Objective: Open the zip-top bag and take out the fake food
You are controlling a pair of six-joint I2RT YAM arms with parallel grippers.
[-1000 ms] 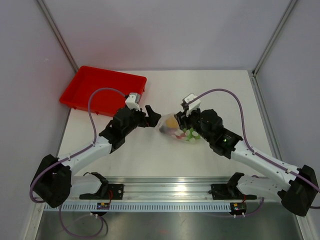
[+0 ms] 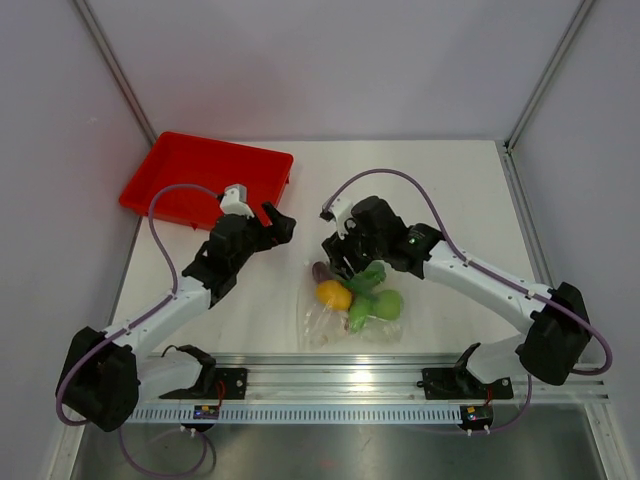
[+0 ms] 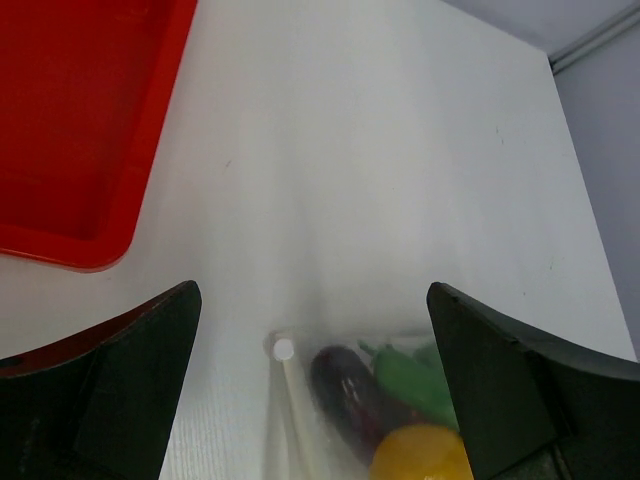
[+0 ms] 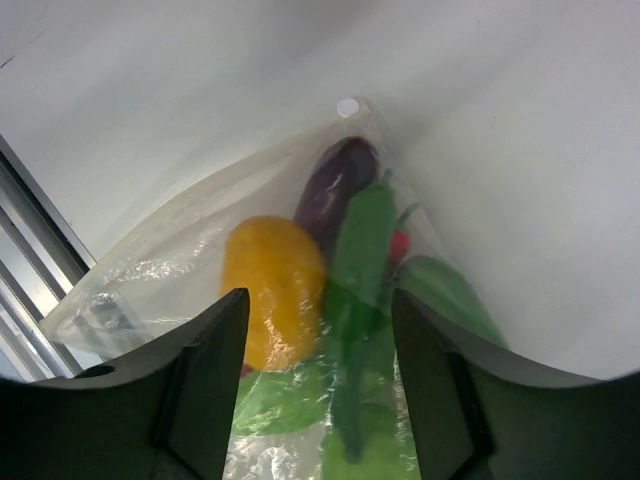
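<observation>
The clear zip bag point(image 2: 318, 325) lies on the table with the fake food in it. Through the film show an orange-yellow food piece point(image 4: 270, 290), a dark purple eggplant point(image 4: 338, 190), a long green pepper point(image 4: 362, 250) and other green pieces. A white round tab point(image 4: 347, 107) sits at one corner; whether the zip is open I cannot tell. Over the bag my right gripper point(image 2: 340, 258) is open, its fingers point(image 4: 222, 345) apart with no film pinched between them. My left gripper point(image 2: 279, 226), open and empty, hovers left of the bag.
A red bin point(image 2: 205, 178), empty as far as visible, stands at the back left, behind the left arm. White table point(image 2: 440, 180) is bare at the back and right. A metal rail point(image 2: 330, 360) runs along the front edge.
The bag, earlier bunched up farther back by both grippers, now lies spread nearer the front. My right gripper has moved left and toward the front; the left has drawn back leftward.
</observation>
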